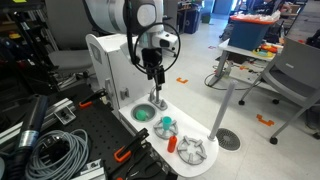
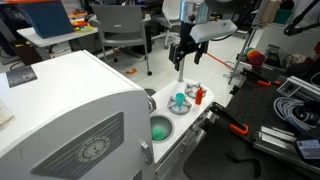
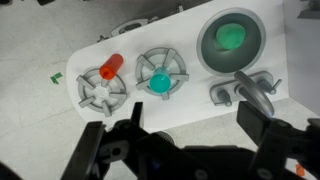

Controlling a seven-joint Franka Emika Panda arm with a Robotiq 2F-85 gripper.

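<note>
A teal cup (image 3: 160, 81) stands on one burner (image 3: 178, 63) of the white toy counter. A red cylinder (image 3: 110, 66) is at the edge of the other burner (image 3: 101, 95); in exterior view 2 the red cylinder (image 2: 198, 97) looks upright. Inside the round sink (image 3: 214, 62) lies a green round object (image 3: 231, 36), perhaps a bowl. My gripper is open, its black fingers wide apart with nothing between them. In exterior view 1 the gripper (image 1: 158, 86) hangs above the counter near the faucet, clear of the objects.
A grey faucet (image 3: 255, 95) rises beside the sink. A white toy cabinet (image 2: 75, 125) borders the counter on the sink side. A thin upright post (image 1: 222, 110) stands at the counter's other end. Coiled cable (image 1: 60, 155) lies on the black table.
</note>
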